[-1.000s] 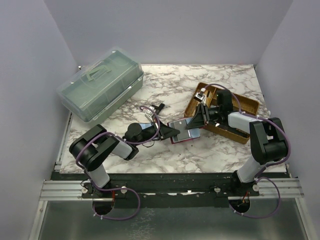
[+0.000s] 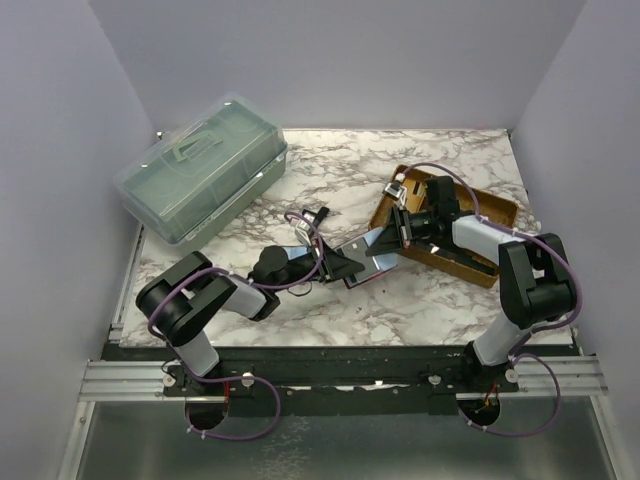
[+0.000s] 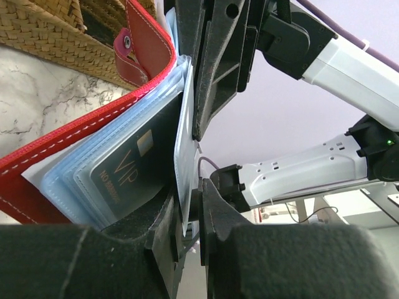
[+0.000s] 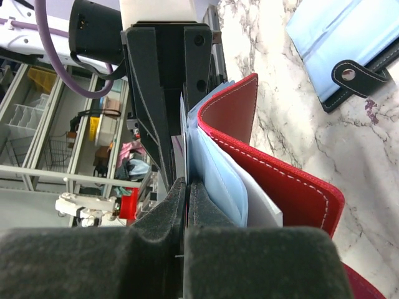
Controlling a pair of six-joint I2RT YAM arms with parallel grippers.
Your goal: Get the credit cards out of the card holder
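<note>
The red card holder (image 3: 75, 128) with pale blue sleeves and a dark "VIP" card (image 3: 134, 171) is held up between the two grippers, low centre in the top view. My left gripper (image 2: 340, 262) is at its left side, fingertips against the sleeves; whether they grip is hard to tell. My right gripper (image 2: 398, 235) is at the upper right of the holder, shut at the edge of a pale sleeve; the right wrist view shows that thin sleeve edge at its fingers.
A woven basket (image 2: 470, 275) stands behind the right arm. A lidded green plastic box (image 2: 200, 170) fills the back left. A light blue wallet (image 4: 336, 37) lies on the marble table, whose back middle is clear.
The grippers and holder have shifted slightly over the last second, the holder now looking a little more tilted in the top view.
</note>
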